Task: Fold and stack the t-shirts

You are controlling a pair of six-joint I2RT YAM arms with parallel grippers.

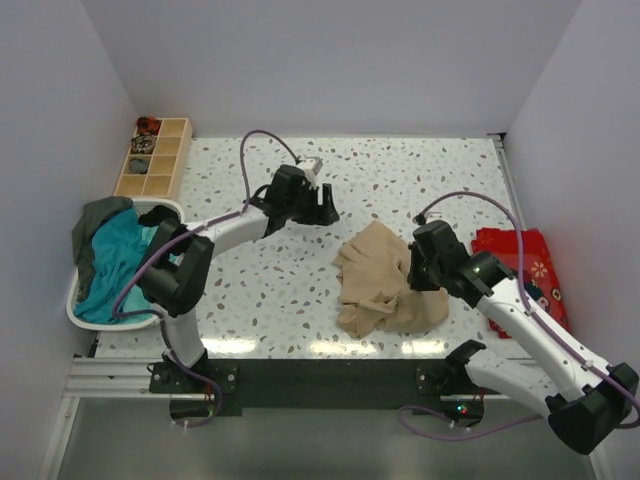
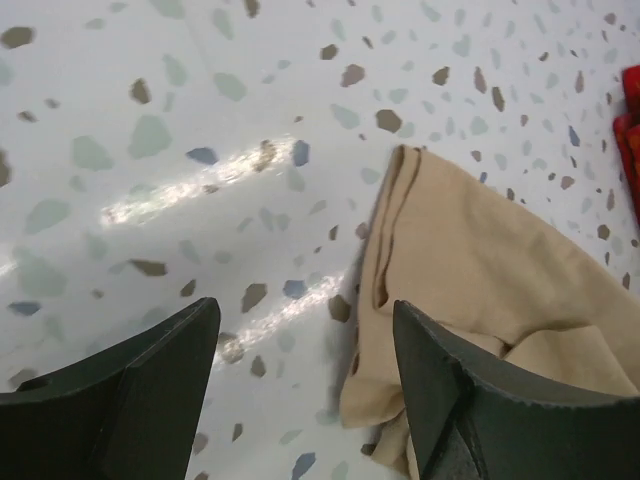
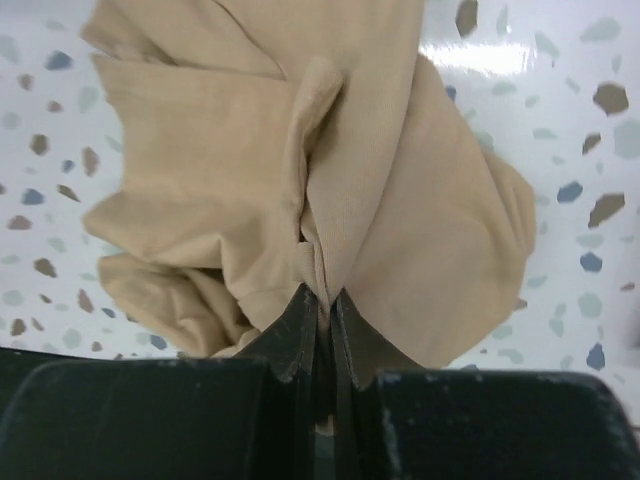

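A tan t-shirt (image 1: 375, 262) lies crumpled on the speckled table, right of its middle. My right gripper is shut on a gathered pinch of that shirt, and folds of cloth spread out from the fingertips in the right wrist view. Over bare table to the shirt's upper left, my left gripper (image 1: 328, 207) hangs open. Nothing is between its fingers; in the left wrist view the shirt (image 2: 470, 250) shows beyond and partly behind the right finger.
A white basket (image 1: 75, 312) with teal and dark cloth stands at the left, below a wooden divided box (image 1: 163, 160). Red patterned cloth (image 1: 500, 243) lies at the right edge. The table's back and left-centre are clear.
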